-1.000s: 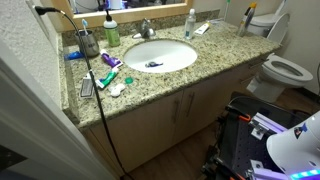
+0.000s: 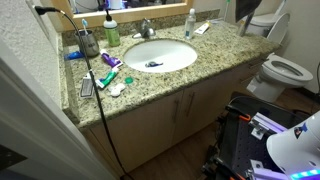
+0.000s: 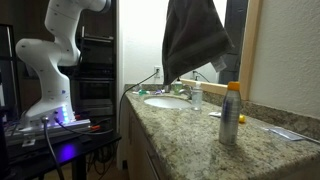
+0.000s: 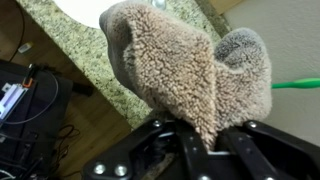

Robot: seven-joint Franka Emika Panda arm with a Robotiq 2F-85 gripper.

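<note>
A brown-grey fluffy towel [image 4: 170, 65] is bunched over my gripper in the wrist view, and the fingers are shut on it. The cloth hides the fingertips. In exterior view 2 the towel [image 3: 195, 40] hangs in the air, above the counter as seen from there, its lower corner pointing down; its top is cut off by the frame. Only a dark piece of towel [image 2: 243, 9] shows at the top right of exterior view 1, where the gripper itself is out of sight.
The granite counter [image 2: 220, 62] holds a white sink [image 2: 160, 56], a green soap bottle [image 2: 112, 34], a toothbrush cup [image 2: 89, 43] and several small items at its left. An orange-capped bottle [image 3: 229, 115] stands near the counter's right end. A toilet [image 2: 282, 70] is beyond. Open counter lies around the bottle.
A dark piece of the towel has come into view at the top right of exterior view 1, above the counter's far end. The counter items have not moved.
</note>
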